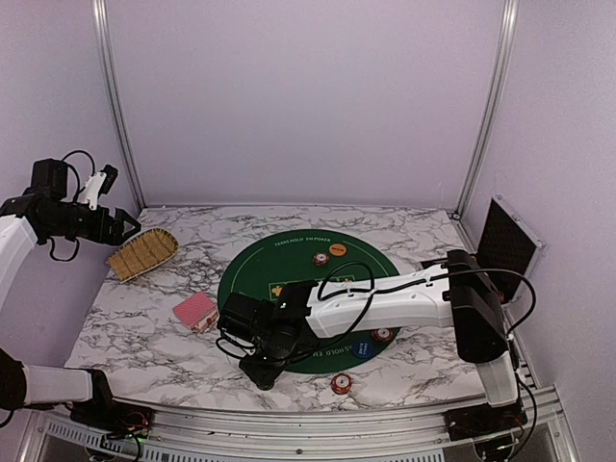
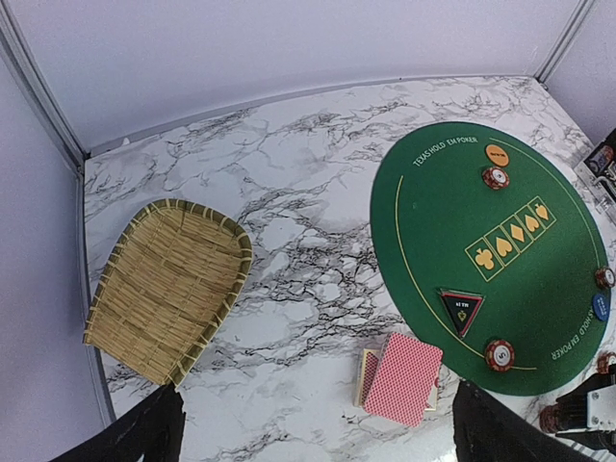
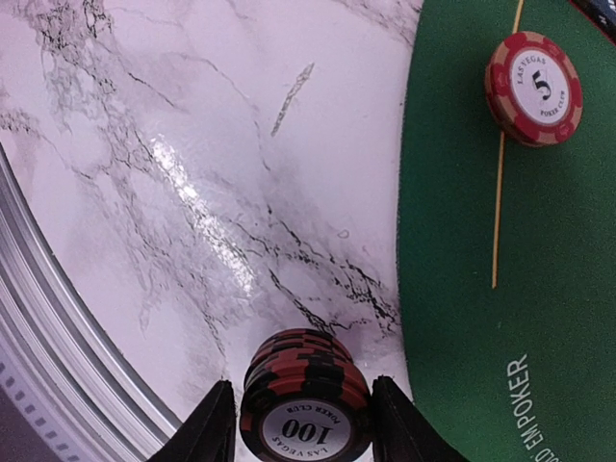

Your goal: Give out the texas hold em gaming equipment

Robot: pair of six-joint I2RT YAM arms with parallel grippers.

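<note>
My right gripper is shut on a stack of dark red-and-black chips [image 3: 306, 428]; the top one reads 100. It hangs low near the table's front edge, just outside the green poker mat [image 1: 255, 274]. On the mat lie a red 5 chip [image 3: 539, 89], a red chip [image 1: 320, 259] by the orange button [image 1: 337, 249], and another red chip [image 1: 383, 335] by the blue button [image 1: 362, 349]. A further red chip [image 1: 341, 383] rests on the marble in front. At far left, my left gripper [image 1: 130, 226] stands open and empty.
A woven basket [image 2: 173, 279] sits empty at the left. Red-backed cards [image 2: 404, 378] lie left of the mat, and a black triangular marker [image 2: 462, 310] on it. An open dark case [image 1: 505, 245] stands at the right. Marble behind the mat is free.
</note>
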